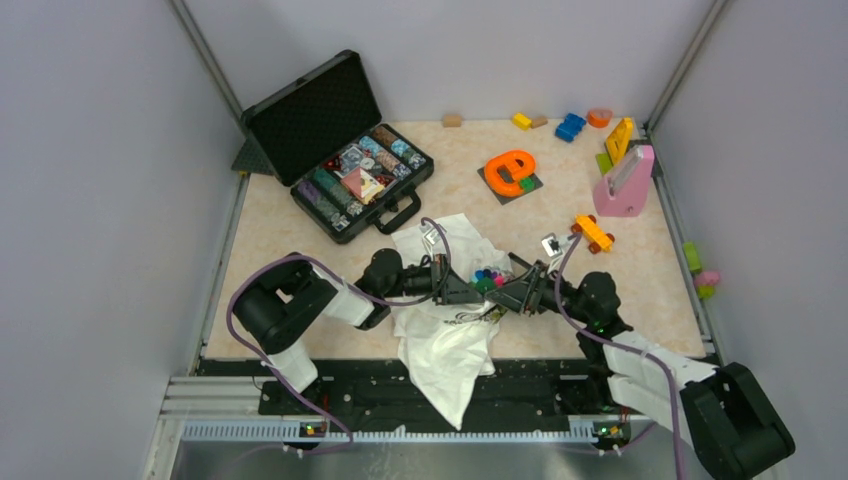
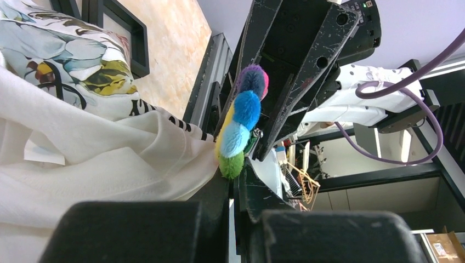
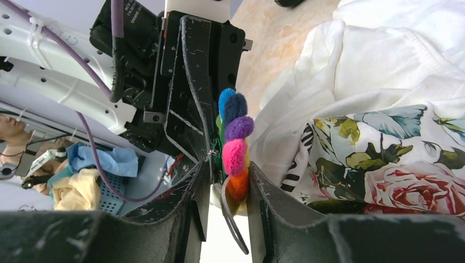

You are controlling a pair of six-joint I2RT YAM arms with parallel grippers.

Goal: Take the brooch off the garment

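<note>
The brooch, a cluster of colourful fuzzy balls (image 2: 247, 109) with a metal clasp, sits at the edge of the white garment (image 2: 98, 164), which has a floral print (image 3: 395, 175). My left gripper is shut at the garment's edge just below the brooch; whether cloth lies between its fingers is hidden. My right gripper is part open around the lower, orange end of the brooch (image 3: 236, 156), with a thin strip hanging between the fingers; whether they press on it is unclear. In the top view both grippers meet over the cloth.
An open black case (image 1: 360, 180) with chips and cards stands at the back left. An orange toy (image 1: 510, 170), a toy car (image 1: 593, 232) and a pink object (image 1: 622, 190) lie at the back and right. Bare table shows left and right of the garment.
</note>
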